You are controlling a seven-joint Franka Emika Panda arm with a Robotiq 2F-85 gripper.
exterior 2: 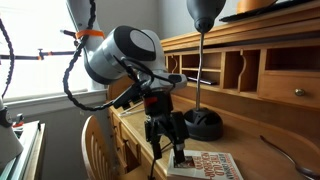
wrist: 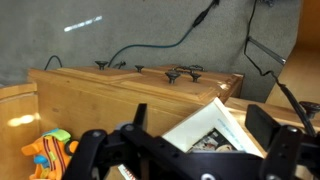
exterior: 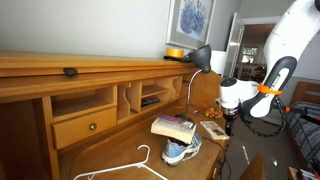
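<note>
My gripper is open, with one dark finger (wrist: 262, 125) right and the other left of a pale printed magazine or book (wrist: 205, 128) in the wrist view. Nothing is held between them. In exterior view 2 the gripper (exterior 2: 168, 150) points down at the near edge of this flat item (exterior 2: 215, 166), close above or touching it; which cannot be told. Exterior view 1 shows the gripper (exterior: 229, 127) small, at the desk's far end beside the same item (exterior: 212, 131).
A lamp base (exterior 2: 203, 125) stands behind the magazine. Along the desk lie a sneaker (exterior: 180, 150), a box-like item (exterior: 174, 127) and a white hanger (exterior: 120, 167). An orange and blue object (wrist: 52, 155) shows at lower left. A wooden chair (exterior 2: 97, 148) stands beside the desk.
</note>
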